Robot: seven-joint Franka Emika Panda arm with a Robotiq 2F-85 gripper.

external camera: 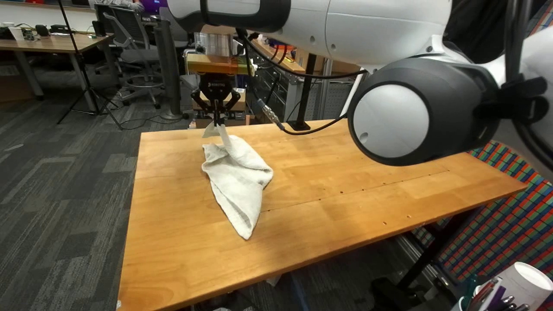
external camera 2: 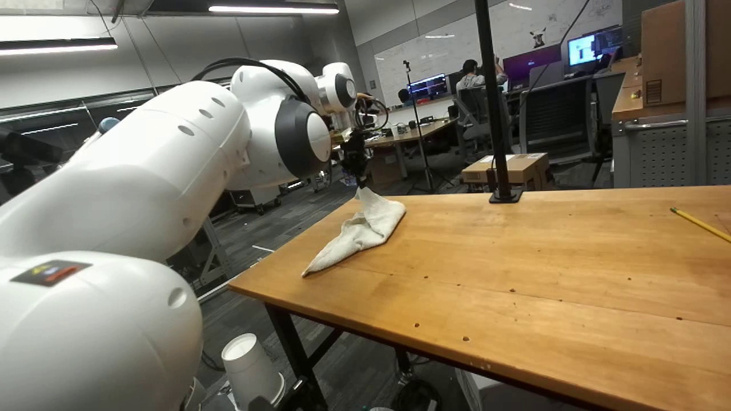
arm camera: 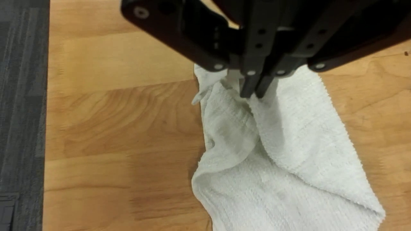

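Note:
A white towel [external camera: 238, 179] lies crumpled on the wooden table, one pointed corner stretching toward the near edge. Its far end rises off the wood to my gripper [external camera: 218, 123], which is shut on a pinch of the cloth. In the second exterior view the raised part of the towel [external camera 2: 374, 212] forms a small peak directly under the fingers. From the wrist, the gripper's fingertips [arm camera: 247, 92] sit close together over the towel [arm camera: 308, 134], with folds spreading out on both sides. The fold held between them is mostly hidden by the fingers.
The wooden table [external camera: 337, 207] is mostly bare right of the towel. A pencil [external camera 2: 700, 225] lies at its far right side in the second exterior view. A black post [external camera 2: 502, 137] stands at the table's edge, and a cable [external camera: 311, 132] loops beside the arm.

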